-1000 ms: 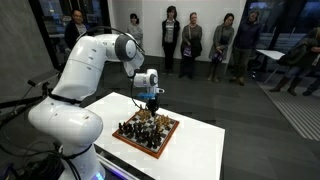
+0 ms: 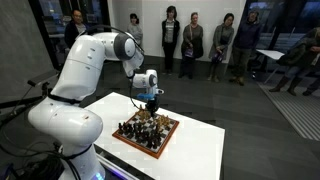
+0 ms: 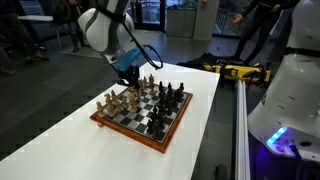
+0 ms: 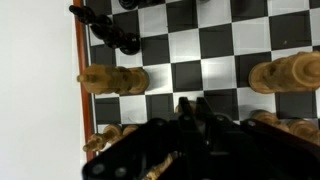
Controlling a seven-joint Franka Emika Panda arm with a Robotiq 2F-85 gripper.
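Observation:
The chessboard [image 2: 148, 150] lies on the white table, with light wooden and dark pieces standing on it. In the wrist view my gripper points down over the board, its dark fingers close together. A small bit of a light wooden chess piece [image 4: 184, 108] shows at the fingertips, and the gripper looks shut on it. Most of that piece is hidden by the fingers. From the second exterior view, the gripper [image 3: 128, 82] is low over the board's far side, among the light pieces.
Tall light pieces [image 4: 112, 79] stand close to the gripper on both sides. Dark pieces [image 3: 157, 122] fill the board's opposite side. Bare white table [image 3: 60, 130] lies around the board. Several people [image 2: 170, 35] stand behind the table.

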